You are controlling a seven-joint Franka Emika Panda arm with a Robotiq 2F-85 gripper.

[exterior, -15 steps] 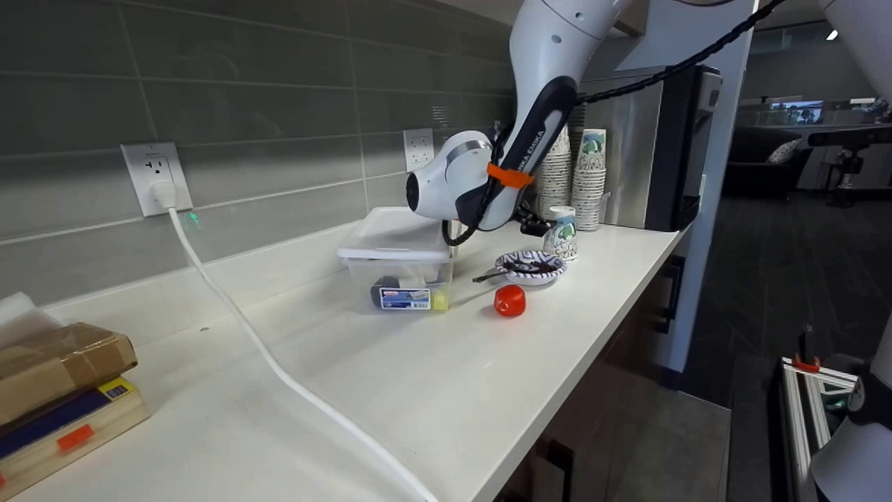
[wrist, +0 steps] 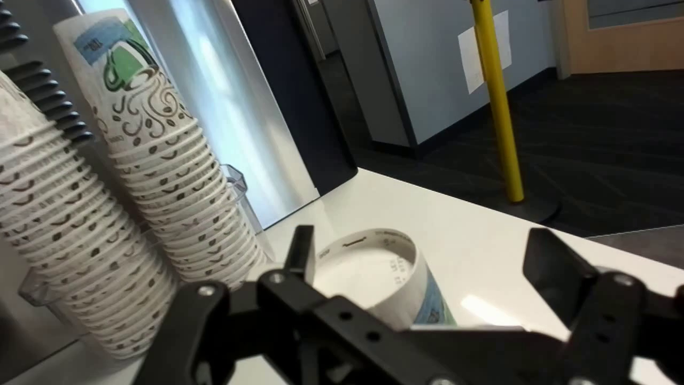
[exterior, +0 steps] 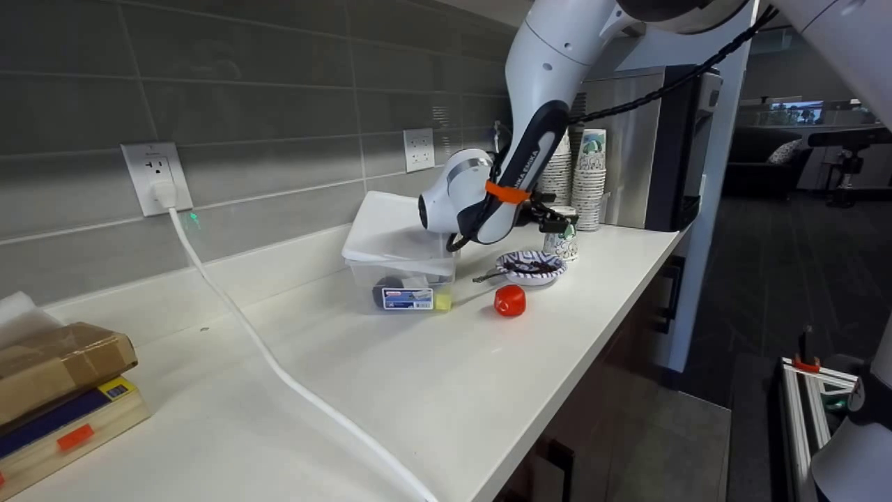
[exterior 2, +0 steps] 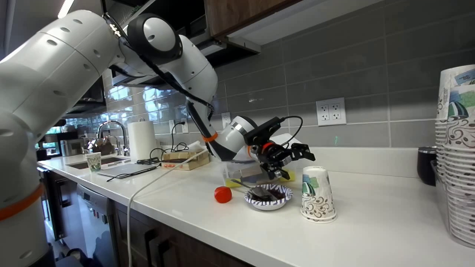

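Note:
An upside-down paper cup [exterior 2: 317,195] with a swirl print stands alone on the white counter. My gripper [exterior 2: 295,162] hangs up and to the left of that cup in exterior view 2, its fingers spread and nothing held. From the wrist, the cup's recessed white base [wrist: 365,272] shows between the open fingers of the gripper, closer to the left one. The lower part of the cup is hidden behind the gripper's body there. In exterior view 1 the gripper [exterior: 553,214] overlaps the cup's top [exterior: 562,242].
Near the cup lie a patterned bowl [exterior 2: 267,205] with a spoon and dark contents, and a red object [exterior 2: 223,194]. A clear box [exterior: 368,276] with a tilted lid [exterior: 389,230] sits under the wrist. Tall cup stacks [wrist: 186,205] stand beyond the cup.
The box lid has gone from flat to tilted.

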